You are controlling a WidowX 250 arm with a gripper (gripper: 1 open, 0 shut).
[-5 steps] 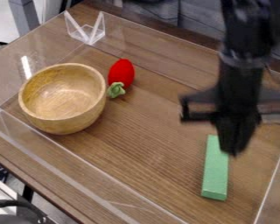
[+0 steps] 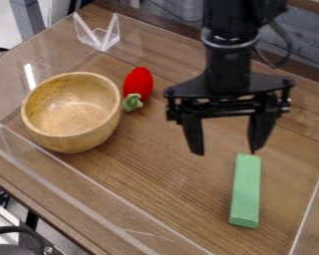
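Note:
The black gripper (image 2: 226,129) hangs over the middle right of the wooden table, its two fingers wide apart with nothing seen between them. A green bar (image 2: 246,189) lies on the table below and right of it. A red object with a green top (image 2: 139,82) lies to the upper left of the gripper, beside a large tan bowl (image 2: 69,132).
A clear wire or plastic rack (image 2: 99,30) stands at the back left. The lower middle of the table (image 2: 149,189) is bare. Black cables or parts show at the bottom left corner and top right.
The gripper has moved away from the green bar over the last second. The objects on the table have not moved.

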